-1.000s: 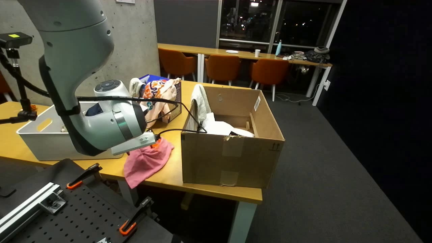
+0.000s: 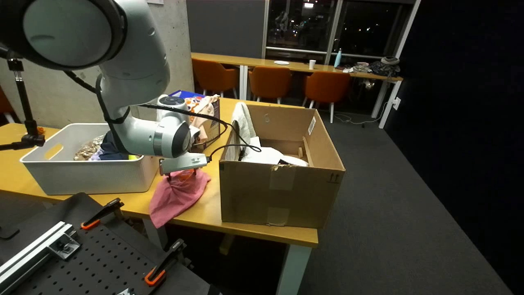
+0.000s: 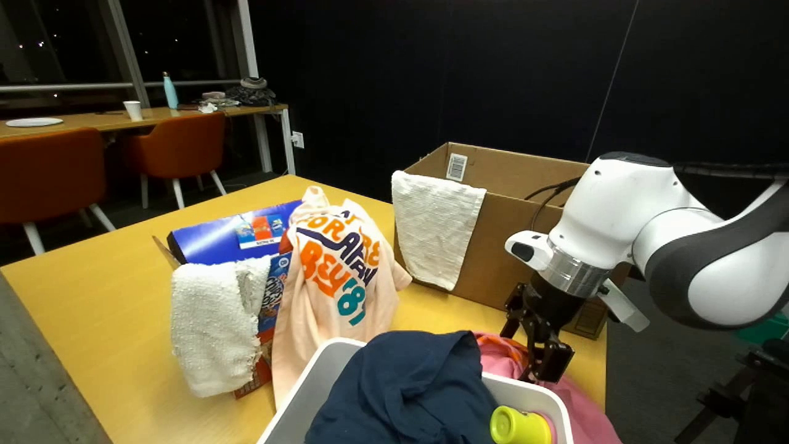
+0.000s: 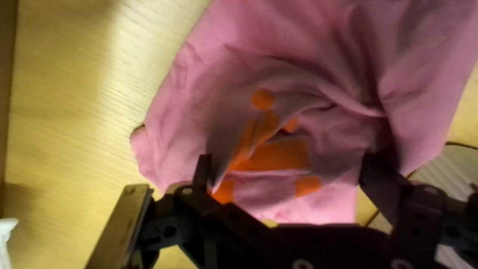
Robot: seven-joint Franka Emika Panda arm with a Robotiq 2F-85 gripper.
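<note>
A pink cloth (image 2: 179, 194) with an orange print lies rumpled on the yellow table, between the light grey bin and the cardboard box, with one end hanging over the front edge. My gripper points down over it, open, its fingers (image 4: 202, 172) spread to either side of the orange print. In exterior view 2 the gripper (image 3: 529, 351) is low at the cloth (image 3: 584, 403), behind the bin's rim. Whether the fingertips touch the fabric I cannot tell.
The grey bin (image 2: 98, 176) holds a dark blue cloth (image 3: 407, 392) and a yellow-green container (image 3: 519, 427). A large cardboard box (image 2: 280, 196) has a white towel (image 3: 436, 226) over its side. Behind stand boxes draped with a peach shirt (image 3: 336, 266) and a white cloth (image 3: 214, 325).
My arm has shifted toward the right in exterior view 1, and the gripper has come over the pink cloth, turning to point more steeply down. The cloth looks almost unchanged.
</note>
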